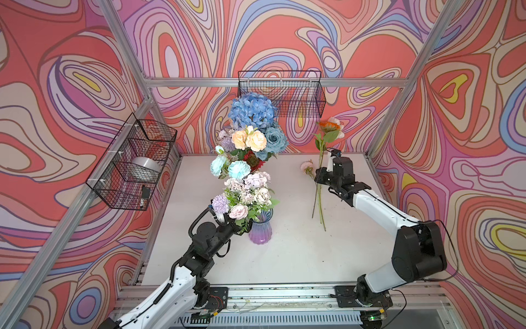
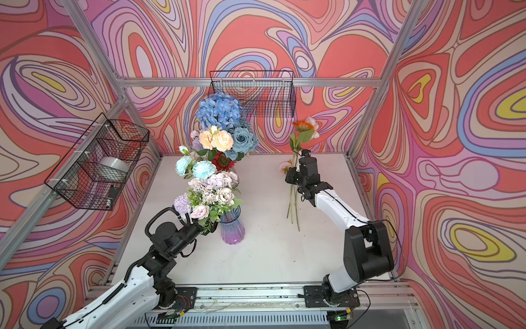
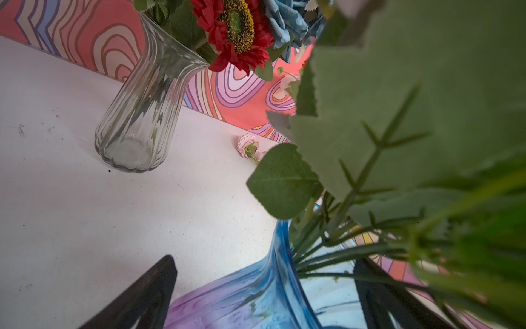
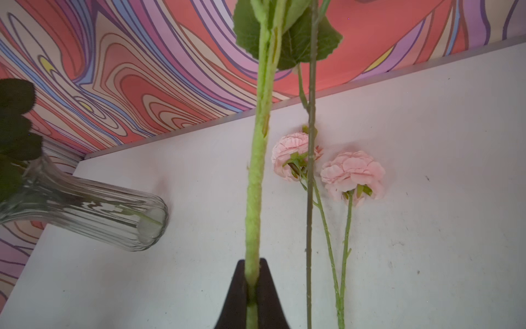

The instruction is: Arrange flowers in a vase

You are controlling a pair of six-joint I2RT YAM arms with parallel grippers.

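Observation:
My right gripper is shut on a green flower stem (image 4: 253, 208), lifted above the table; its white bloom is upright at the back right, beside an orange one. Pink peonies (image 4: 351, 172) lie on the table below. My left gripper is open around the purple-blue vase (image 3: 235, 296), which holds pale roses and lilac blooms (image 1: 239, 211). Behind stands a clear ribbed vase (image 3: 139, 115) with blue, peach and red flowers (image 1: 252, 112); in the top views it is mostly hidden by blooms.
A wire basket (image 1: 282, 93) hangs on the back rail, and another (image 1: 131, 181) with a white item inside on the left rail. The table's middle-right front (image 1: 306, 252) is clear.

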